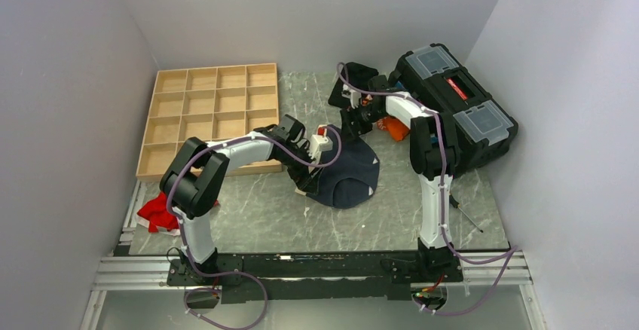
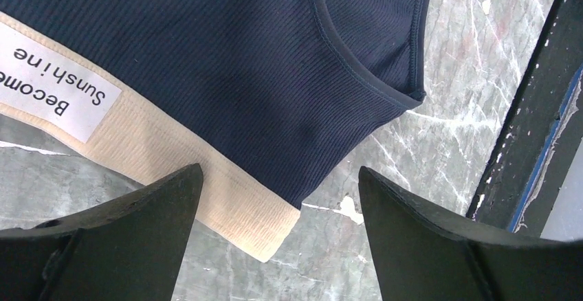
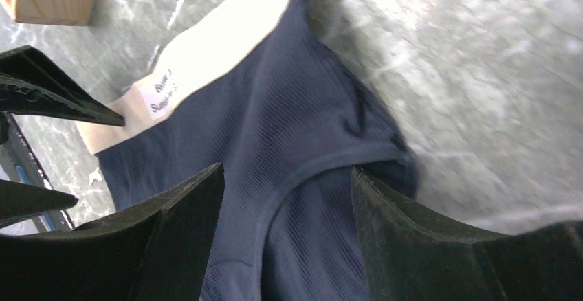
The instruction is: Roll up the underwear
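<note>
Navy underwear (image 1: 350, 172) lies spread flat on the marbled table, its beige waistband (image 2: 230, 198) with a white printed label turned toward the left. My left gripper stands open over the near corner of that waistband, which shows between its fingers. Over the far side of the navy cloth, my right gripper is open, with a leg-opening edge passing between its fingertips. From the right wrist view, the left gripper's dark fingers show at the left edge. Neither gripper is closed on cloth; whether the fingertips touch it I cannot tell.
A wooden compartment box (image 1: 209, 115) stands at the back left, empty. Red cloth (image 1: 157, 213) lies at the front left. A black case (image 1: 460, 104) fills the back right, with black cloth (image 1: 353, 81) and orange cloth (image 1: 397, 128) nearby. The front table is clear except for the red cloth at the left and a screwdriver at the right.
</note>
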